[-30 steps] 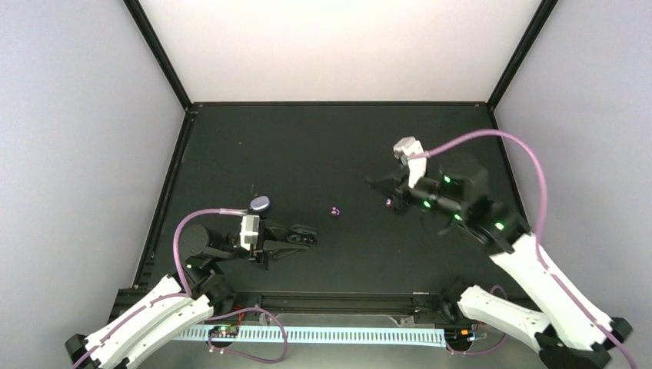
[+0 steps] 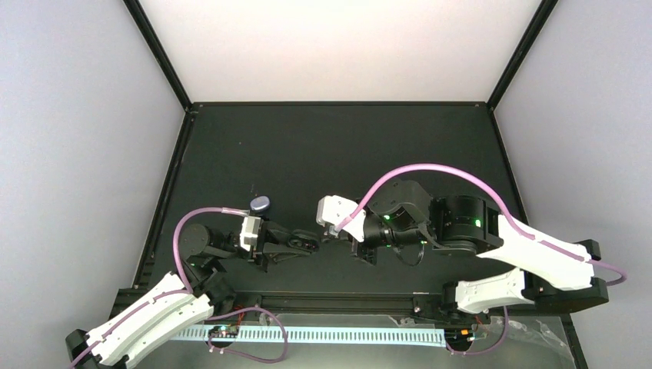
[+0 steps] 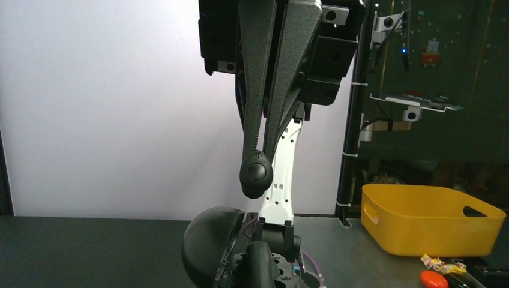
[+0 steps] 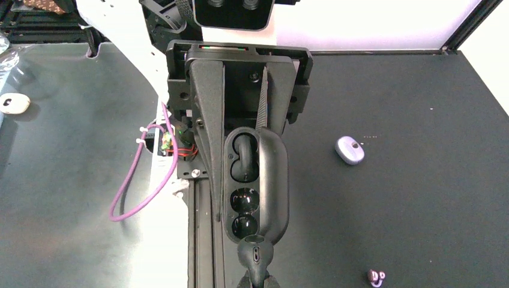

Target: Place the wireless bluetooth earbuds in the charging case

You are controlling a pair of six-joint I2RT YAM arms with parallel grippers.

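The black charging case [image 4: 273, 186] is open, with my left gripper [image 2: 296, 247] shut on it. Its far recess holds a dark shape that looks like an earbud; the two round recesses nearer to my right gripper appear empty. A black earbud [image 3: 256, 173] is pinched at the fingertips of my right gripper, which is shut. In the right wrist view this earbud [image 4: 256, 254] is at the near end of the case, overlapping its edge; whether they touch I cannot tell. The lid [image 3: 210, 240] rises on the case's left in the left wrist view.
A lavender case [image 4: 350, 150] lies closed on the black table [image 4: 384, 204], and a small purple earbud [image 4: 376, 276] sits nearer. A white item [image 4: 14, 103] rests off to the left. Beyond the table is a yellow basket [image 3: 420, 240]. The table's far half is clear.
My right arm has swung left and toward the front, bringing its gripper up to the case and covering the purple earbud in the top view. The left arm has barely moved.
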